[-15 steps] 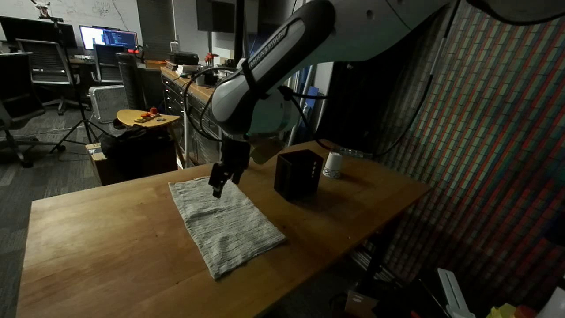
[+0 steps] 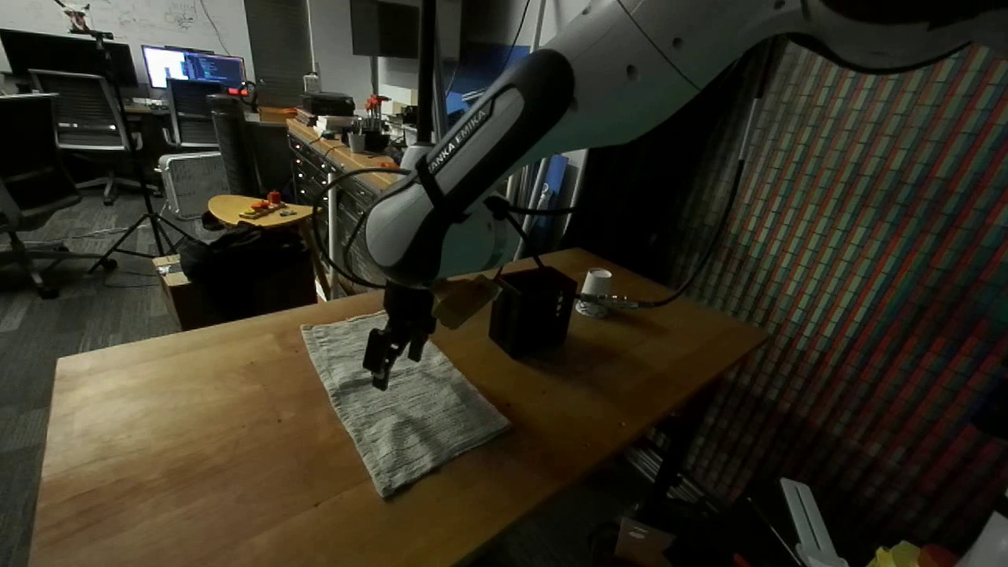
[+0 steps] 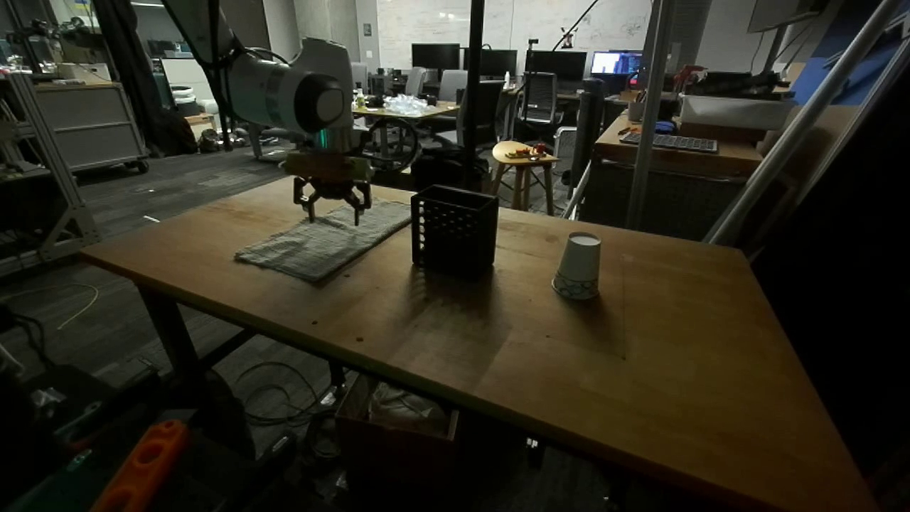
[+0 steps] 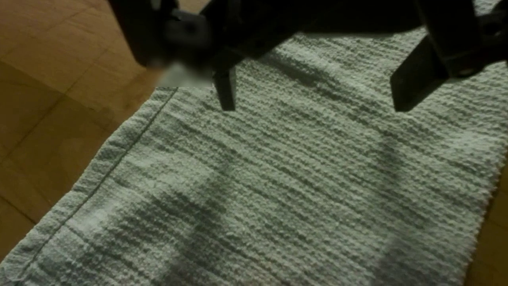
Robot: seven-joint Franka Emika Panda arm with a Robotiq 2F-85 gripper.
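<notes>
A grey-green woven towel [image 2: 416,425] lies spread on the wooden table, with shallow creases across it. My gripper [image 2: 398,364] hovers over the towel, pointing down. In the wrist view the two fingertips of my gripper are wide apart, with only towel cloth visible below and between them. Exterior view 2 also shows the open gripper [image 3: 334,217] above the towel [image 3: 328,243], with a gap beneath it.
A black perforated bin [image 3: 453,230] stands beside the towel. Past it, an upside-down white paper cup [image 3: 578,264] sits on the table. Bare wooden tabletop [image 2: 189,425] lies to the left of the towel in exterior view 1.
My gripper has come lower and slightly left in exterior view 1, closer to the towel. Towel, bin and cup have stayed in place.
</notes>
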